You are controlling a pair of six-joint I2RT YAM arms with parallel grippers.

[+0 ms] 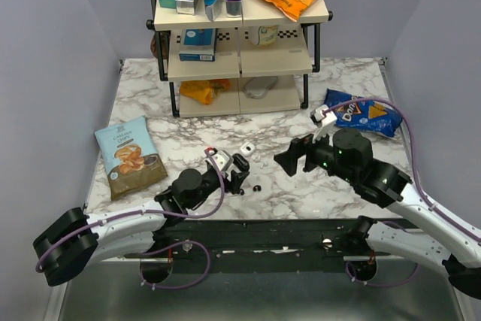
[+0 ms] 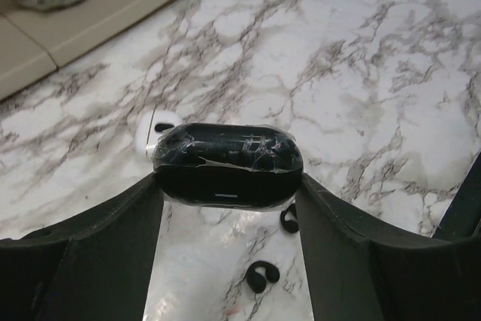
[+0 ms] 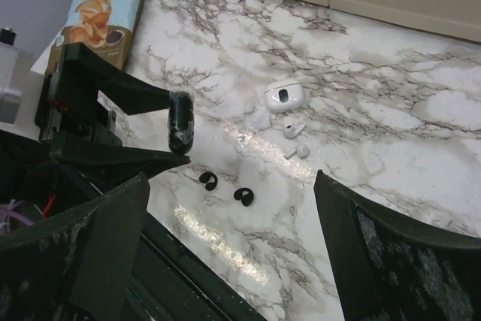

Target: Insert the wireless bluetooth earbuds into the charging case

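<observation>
My left gripper [image 1: 239, 171] is shut on a glossy black charging case [image 2: 229, 167], whose two ends meet the fingertips in the left wrist view; it is held above the table. Two black earbuds lie apart on the marble: one earbud [image 3: 208, 180] nearer the left gripper, another earbud [image 3: 244, 196] to its right. A white charging case [image 3: 285, 97] rests on the table farther back, with two white earbuds, an upper white earbud [image 3: 294, 130] and a lower white earbud [image 3: 298, 152], loose in front of it. My right gripper stands open and empty, to the right of these things.
A shelf rack [image 1: 274, 101] with boxes and bags stands at the back. A chip bag [image 1: 129, 157] lies at the left and a blue bag [image 1: 364, 113] at the back right. Between the right gripper and the front edge the marble is bare.
</observation>
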